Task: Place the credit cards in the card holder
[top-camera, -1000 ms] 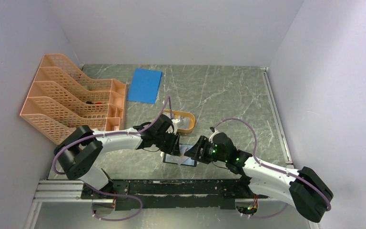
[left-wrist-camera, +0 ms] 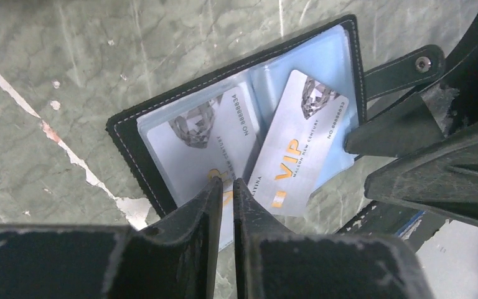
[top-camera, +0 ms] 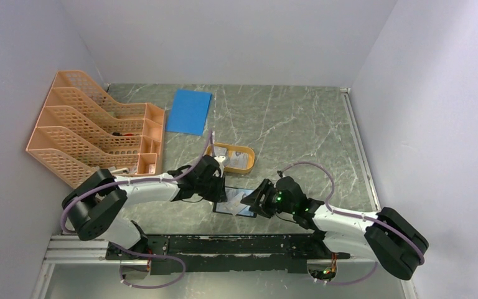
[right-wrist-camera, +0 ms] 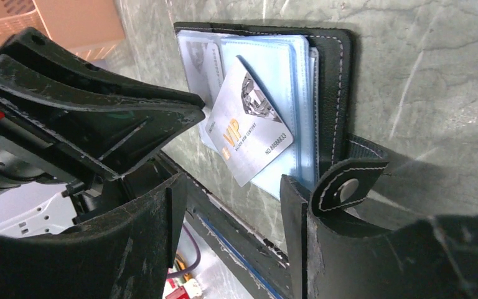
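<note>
The black card holder [top-camera: 249,215] lies open on the table, with pale blue sleeves. One white VIP card [left-wrist-camera: 302,134] lies slantwise across its right half, apparently on top of the sleeve. Another VIP card [left-wrist-camera: 230,124] lies in the left half, seemingly under the clear film. Over the left half, my left gripper is slightly open, a narrow gap between its tips and nothing visible in it. My right gripper stands wide open and empty at the holder's right side, one finger by the snap strap [right-wrist-camera: 348,187].
A yellow tray [top-camera: 253,163] with more cards sits behind the holder. At the back left are a blue sheet [top-camera: 188,112] and an orange slotted rack [top-camera: 155,114]. The table's right and back areas are otherwise bare.
My left gripper has drawn leftward and slightly toward the front, off the middle of the holder. The right arm has shifted only slightly. The holder and its slanted card appear to lie where they were.
</note>
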